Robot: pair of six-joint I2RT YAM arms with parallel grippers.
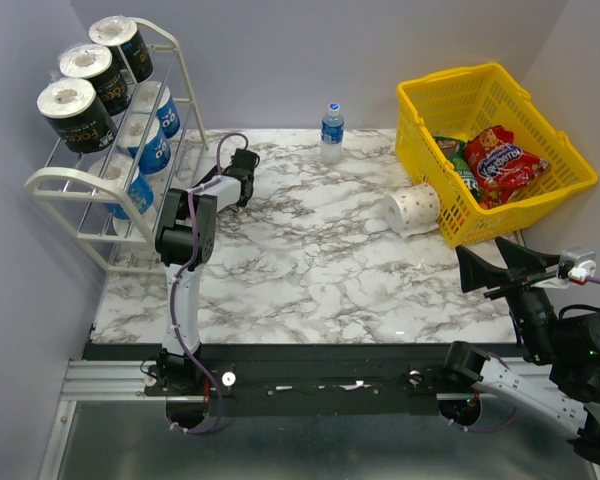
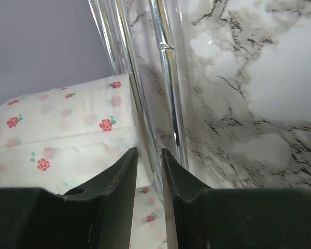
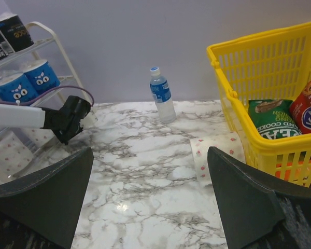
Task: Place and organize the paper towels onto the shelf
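Observation:
My left gripper (image 1: 238, 178) is at the right side of the white shelf rack (image 1: 55, 175). In the left wrist view its fingertips (image 2: 149, 155) stand a little apart beside a flower-printed paper towel pack (image 2: 62, 114) and chrome shelf rails (image 2: 171, 98); whether they touch the pack is unclear. Black-labelled rolls (image 1: 78, 125) fill the top level, blue-labelled rolls (image 1: 150, 150) the level below, white printed rolls (image 3: 8, 153) the bottom, partly hidden. Another white printed roll (image 1: 410, 210) lies by the basket. My right gripper (image 1: 500, 260) is open and empty at the lower right.
A yellow basket (image 1: 570, 185) holding snack bags stands at the back right. A water bottle (image 1: 332, 135) stands upright near the back wall. The middle of the marble table (image 1: 310, 270) is clear.

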